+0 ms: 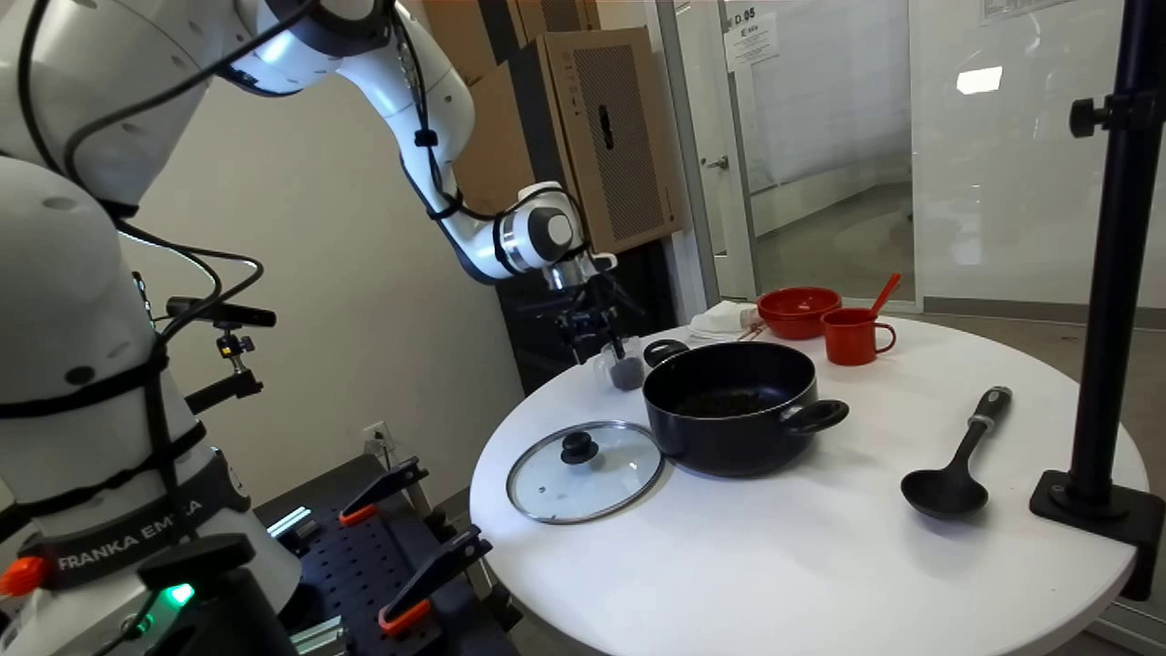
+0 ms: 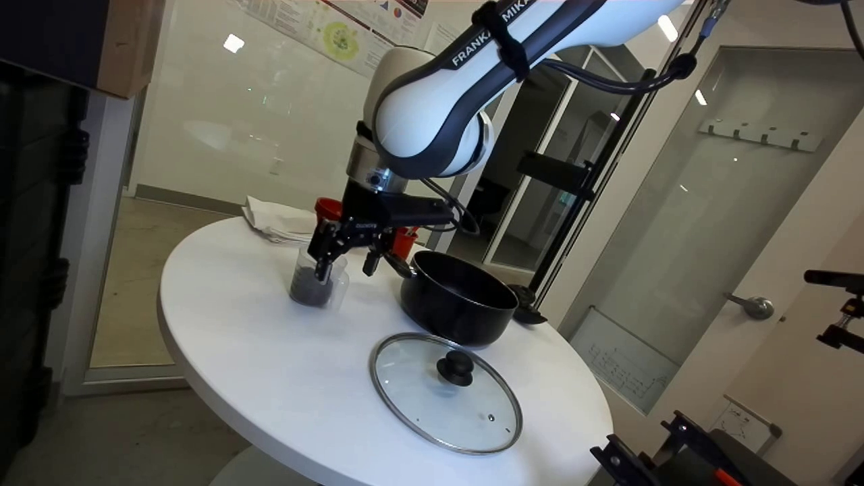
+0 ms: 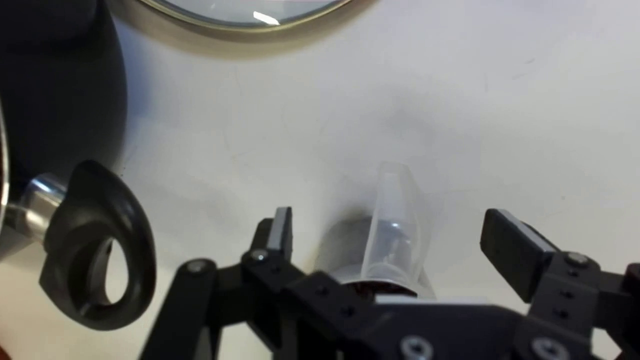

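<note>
A clear plastic cup (image 2: 311,287) with dark contents stands upright near the table edge. In the wrist view its see-through handle or spout (image 3: 391,231) shows between my spread fingers, with part of the cup hidden below the gripper body. My gripper is open, its fingers apart from the cup on either side in that view. From the side, the gripper (image 2: 348,267) is at the height of the cup's upper part. A black pot (image 1: 730,421) with dark contents inside stands beside the cup. The glass lid (image 1: 585,472) lies flat on the table, knob up.
A pot handle (image 3: 99,246) sticks out left of my fingers. Behind the pot are a red bowl (image 1: 799,312), a red mug (image 1: 853,337) and a white cloth (image 1: 721,321). A black ladle (image 1: 948,490) lies right, near a black post (image 1: 1101,328). The table's front is clear.
</note>
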